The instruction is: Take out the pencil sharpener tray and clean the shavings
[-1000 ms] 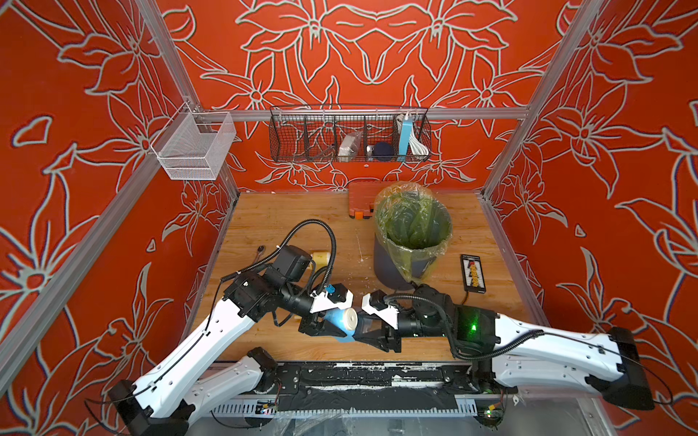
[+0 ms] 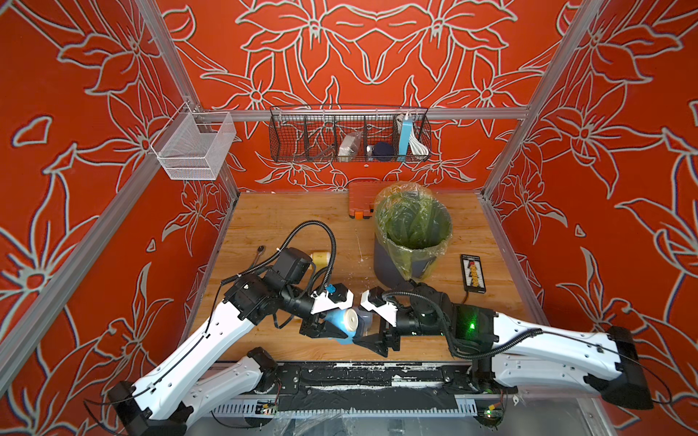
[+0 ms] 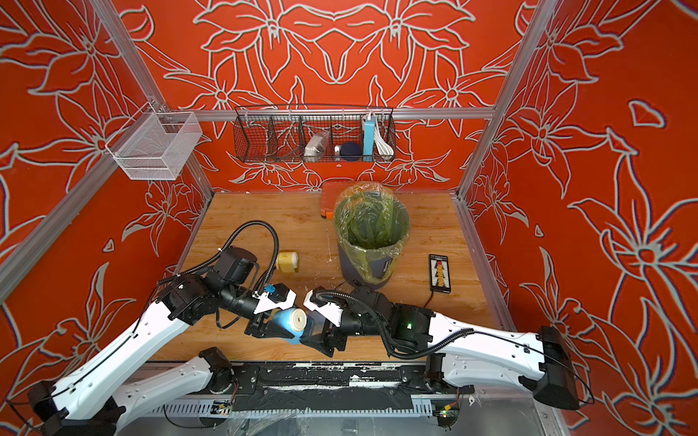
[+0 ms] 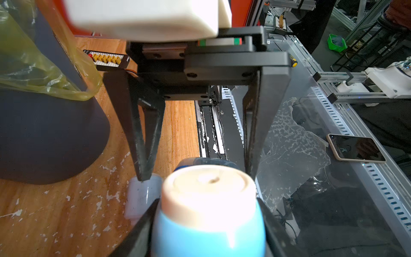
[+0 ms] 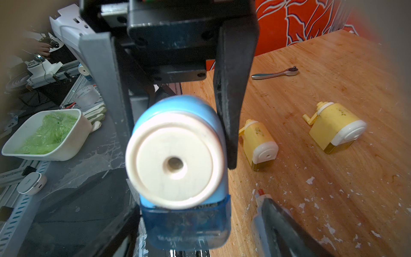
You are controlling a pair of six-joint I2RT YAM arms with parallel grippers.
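A blue pencil sharpener (image 2: 339, 322) with a cream round face (image 5: 184, 158) and a clear tray (image 5: 186, 224) at its lower part hangs above the table. My left gripper (image 2: 327, 328) is shut on it. My right gripper (image 3: 320, 340) stands open just to the right of the sharpener, facing it, with its fingers on either side of the tray end in the right wrist view. Two yellow sharpeners (image 5: 261, 145) rest on the table beyond.
A dark bin with a bag liner (image 2: 403, 261) stands behind my right gripper. A phone-like board (image 2: 472, 273) lies at right, an orange case (image 2: 360, 196) at the back. A metal tool (image 5: 274, 75) lies at left. The back-left table is fairly clear.
My left gripper and the sharpener in it look nearly still.
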